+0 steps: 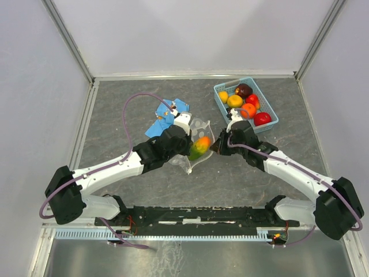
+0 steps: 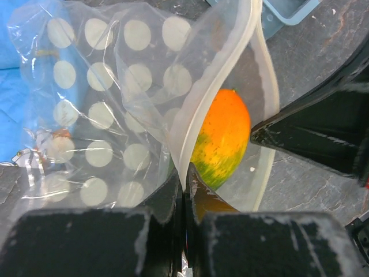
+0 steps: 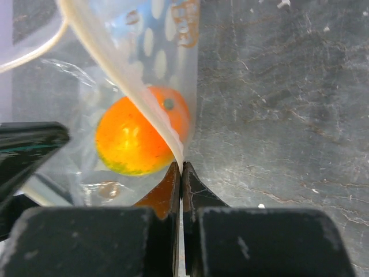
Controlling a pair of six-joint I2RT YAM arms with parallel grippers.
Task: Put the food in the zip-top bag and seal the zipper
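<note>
The orange-and-green fruit lies inside the clear zip top bag, close to its open mouth. In the left wrist view, my left gripper is shut on one side of the bag's rim. Facing it from the right, my right gripper is shut at the opposite side of the mouth. The right wrist view shows the rim running down into that gripper's fingertips, with the fruit just beyond. Between the two grippers the mouth gapes.
A light blue basket of several fruits and vegetables stands at the back right. A blue patterned cloth lies behind the left gripper. Grey table in front of the bag is clear.
</note>
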